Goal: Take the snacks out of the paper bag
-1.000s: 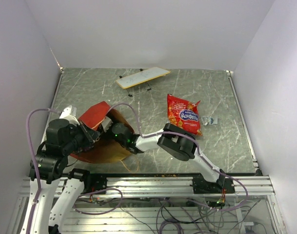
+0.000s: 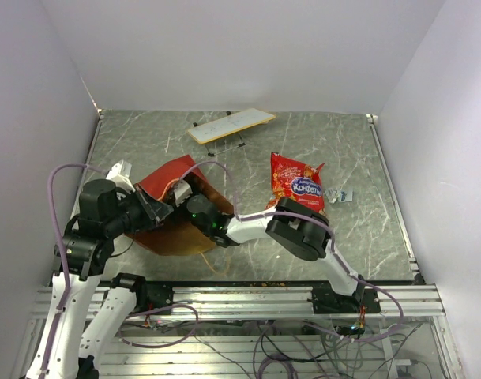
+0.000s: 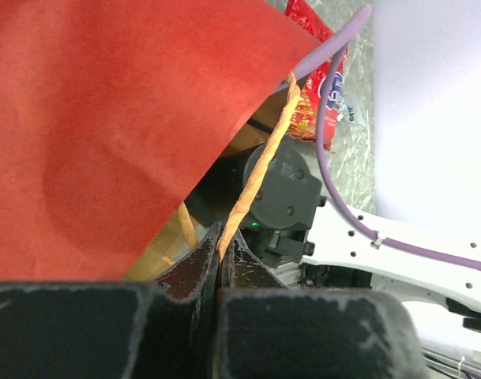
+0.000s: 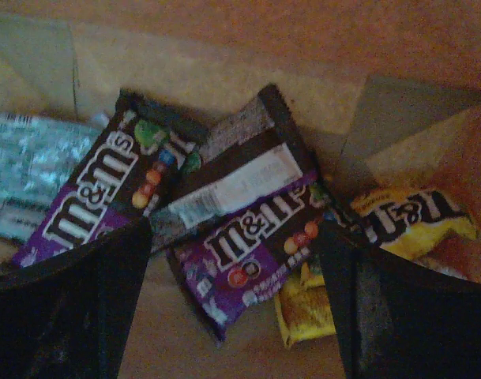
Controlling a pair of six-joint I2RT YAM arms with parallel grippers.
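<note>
The red paper bag (image 2: 165, 170) lies open on the left of the table. My left gripper is shut on the bag's twisted yellow handle (image 3: 256, 174). My right gripper reaches inside the bag, fingers apart, over a pile of snacks: three dark M&M's packets (image 4: 90, 189), a yellow M&M's packet (image 4: 414, 221) and a pale blue packet (image 4: 31, 166). None is clearly gripped; some lie between and beyond the fingertips.
A red candy bag (image 2: 295, 181) lies at the right, with small clear items (image 2: 341, 195) beside it. A white board on a stand (image 2: 231, 125) is at the back. The back and right of the table have bare room.
The left arm moved slightly right and in over the last second. The bag's shape shifted with it. The right arm shifted slightly inside the bag.
</note>
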